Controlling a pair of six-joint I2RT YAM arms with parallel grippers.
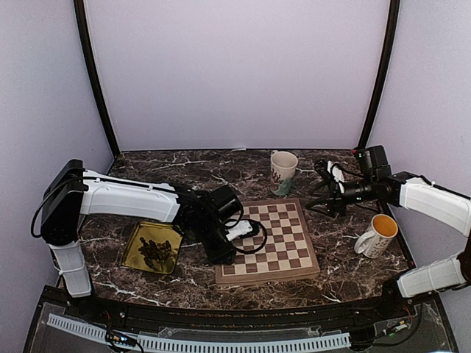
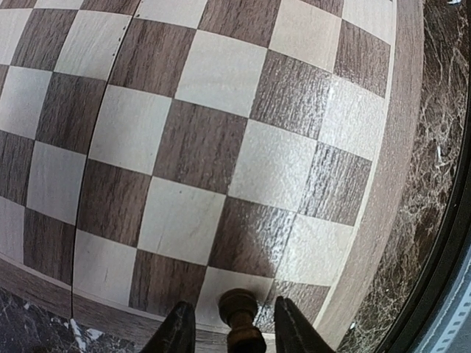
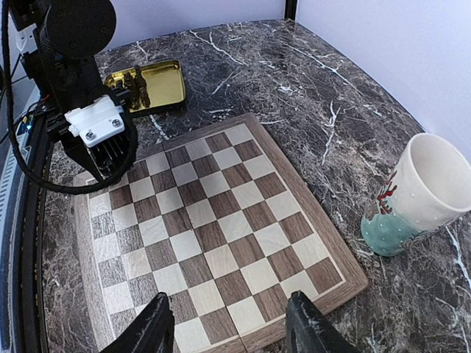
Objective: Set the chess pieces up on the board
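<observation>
The chessboard [image 1: 276, 246] lies in the middle of the table. In the left wrist view a dark brown chess piece [image 2: 239, 304] is at a light square on the board's edge row, between the fingers of my left gripper. Gaps show on both sides of the piece, so this gripper is open around it. Seen from the top, the left arm covers that corner of the board. My right gripper is open and empty, near the board's right side. More brown pieces [image 1: 155, 253] lie heaped in the gold tray [image 1: 132, 257] at the left.
A white and teal mug [image 1: 283, 174] stands behind the board. Another mug, orange inside [image 1: 376, 235], is at the right. Bare marble [image 1: 162, 165] stretches across the back left. All other squares visible on the board are empty.
</observation>
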